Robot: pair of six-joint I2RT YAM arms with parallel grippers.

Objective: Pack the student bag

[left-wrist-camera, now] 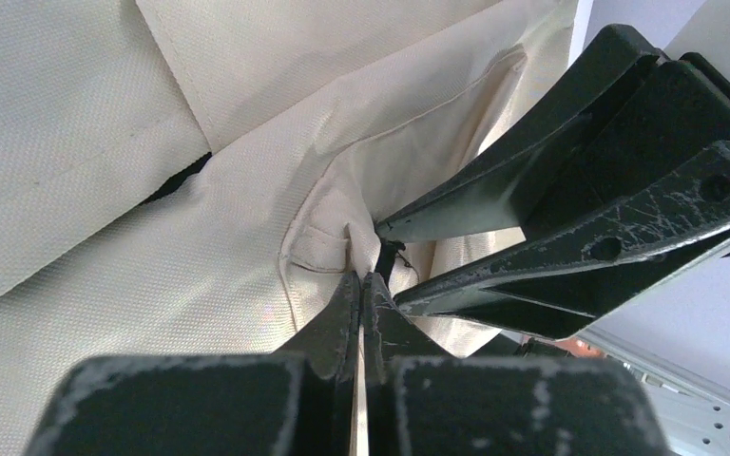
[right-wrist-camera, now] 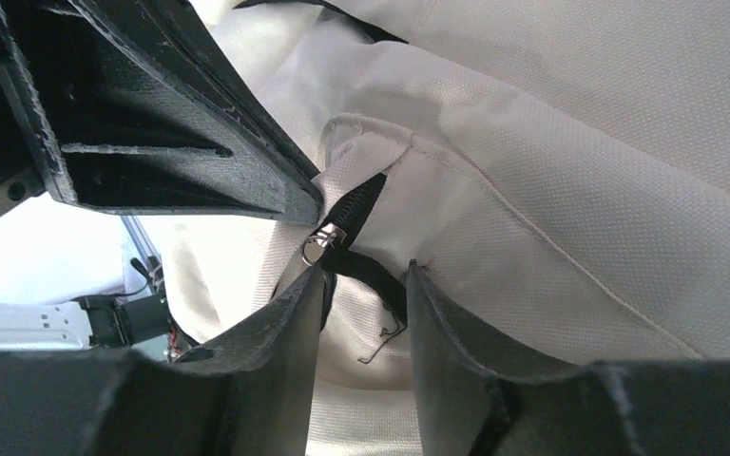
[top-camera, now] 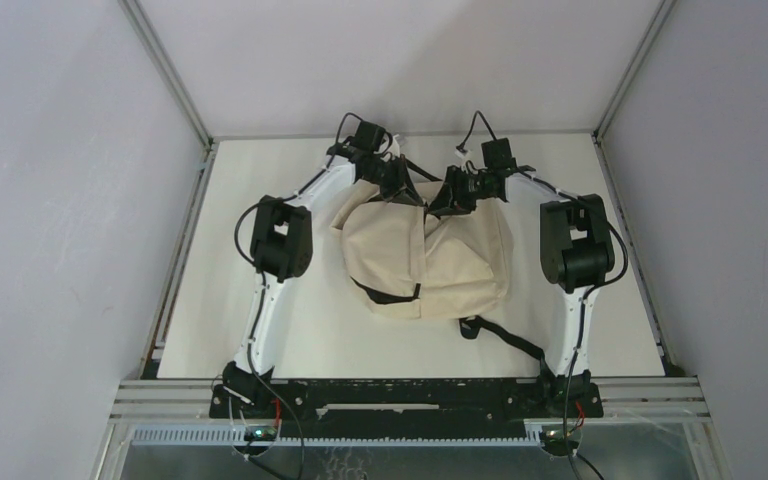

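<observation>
The beige bag lies flat mid-table, its zipper opening near the top. My left gripper is shut on a thin fold of the bag's fabric beside the zipper end. In the right wrist view, the black zipper shows with its metal pull ring and a black tab. Around that tab stand the parted fingers of my right gripper, one tip close to the ring; they are not closed on it. The bag's inside is hidden.
A black strap trails from the bag's lower right toward the table's front edge. Both grippers' tips are very close together at the zipper. The white table is bare on the left.
</observation>
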